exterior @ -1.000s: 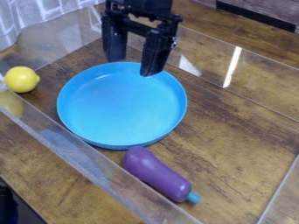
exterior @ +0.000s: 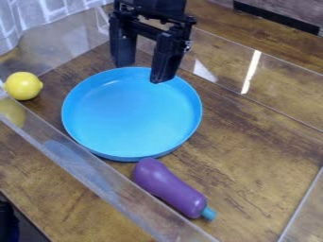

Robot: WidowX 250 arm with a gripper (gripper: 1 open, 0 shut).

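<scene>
My gripper (exterior: 144, 52) hangs over the back rim of a blue plate (exterior: 130, 118), dark and open, its two fingers spread apart with nothing seen between them. A yellow lemon-like object (exterior: 22, 85) lies left of the plate. A purple eggplant-like object (exterior: 168, 186) with a teal tip lies in front of the plate to the right. The plate is empty.
A clear plastic wall runs diagonally along the lower left, in front of the plate. The wooden surface (exterior: 260, 142) to the right is clear.
My gripper has shifted very slightly; the plate and both objects stay where they were.
</scene>
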